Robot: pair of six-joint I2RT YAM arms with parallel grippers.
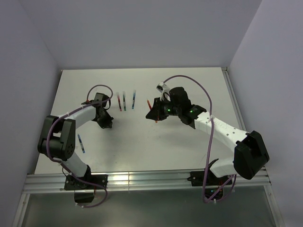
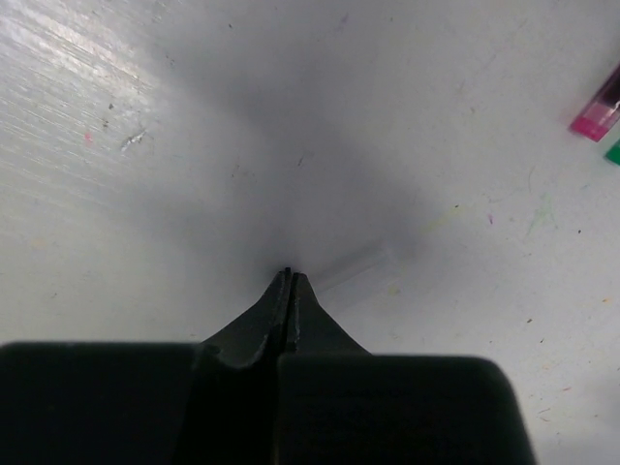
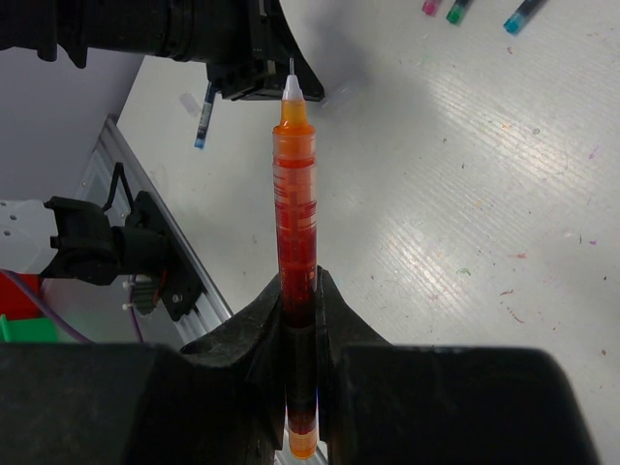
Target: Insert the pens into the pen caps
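My right gripper (image 1: 154,112) is shut on an orange-red pen (image 3: 295,213), held upright in the right wrist view with its tip up. My left gripper is shut, its fingertips down at the table beside a faint clear cap (image 2: 354,271); nothing shows held between them. Pink (image 2: 596,118), green (image 3: 457,12) and blue (image 3: 518,17) pens lie behind the left gripper. Another blue pen (image 1: 81,143) lies at the front left.
The white table (image 1: 189,146) is otherwise clear in the middle and front. A metal rail (image 1: 142,176) runs along the front edge.
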